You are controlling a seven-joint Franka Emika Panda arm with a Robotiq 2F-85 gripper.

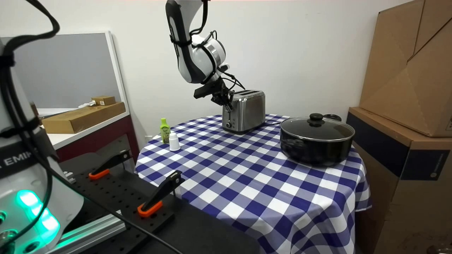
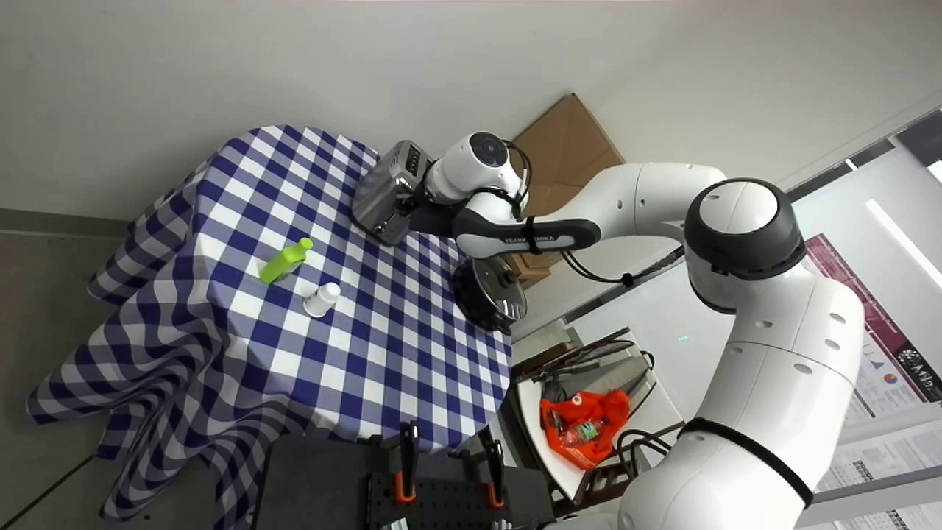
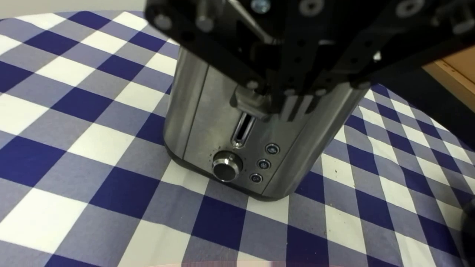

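A silver toaster (image 1: 250, 112) stands at the back of the checked table, its control face toward my gripper (image 1: 229, 107). In the wrist view, that face carries a lever (image 3: 250, 101) over a vertical slot, a round dial (image 3: 227, 166) and several small buttons. Closed fingers (image 3: 289, 108) hang right beside the lever, level with it; whether they touch it I cannot tell. Nothing shows between them, and the gripper is shut. From the second exterior side, the toaster (image 2: 381, 199) is partly covered by the arm, which hides the fingertips.
A lidded black pot (image 1: 316, 141) occupies the table's right side. A green bottle (image 1: 165, 131) and a white bottle (image 1: 174, 141) stand at the left edge. Cardboard boxes (image 1: 406, 72) are stacked beyond the pot. Mid-table, the cloth (image 1: 229, 161) is clear.
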